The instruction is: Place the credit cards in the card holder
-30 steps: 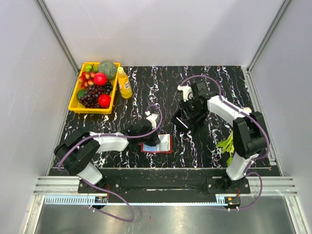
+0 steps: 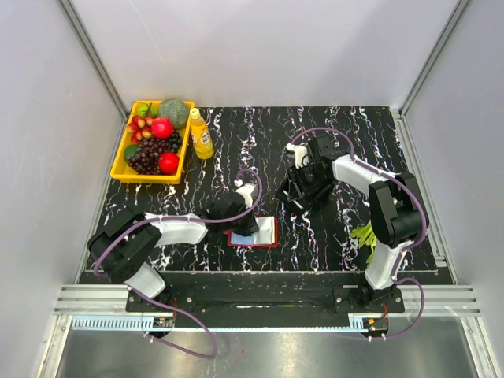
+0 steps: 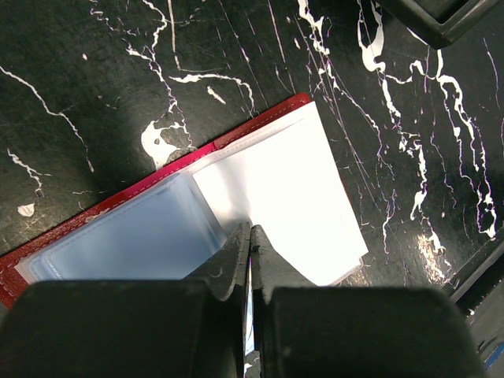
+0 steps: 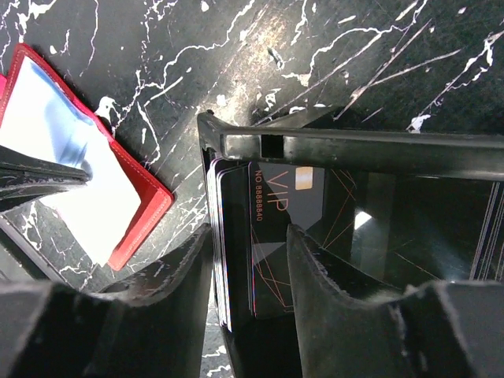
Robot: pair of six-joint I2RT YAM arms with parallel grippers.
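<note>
My left gripper is shut over the open red card holder (image 3: pixel 118 205), whose pages are blue and white, at the table's front middle; nothing clear shows between its fingers. To its upper right, my right gripper is part open over a black tray (image 4: pixel 362 153). Its fingertips sit at the tray's left end, around the edge of a stack of dark cards (image 4: pixel 287 205), one printed VIP. Whether they grip the cards cannot be told.
A yellow fruit basket (image 2: pixel 118 173) stands at the back left beside a yellow bottle (image 2: pixel 201 138). Green produce (image 2: pixel 364 236) lies at the right, partly behind my right arm. The back middle of the table is clear.
My right gripper has shifted slightly over the black tray, its arm moving a little. The left arm and card holder look unchanged.
</note>
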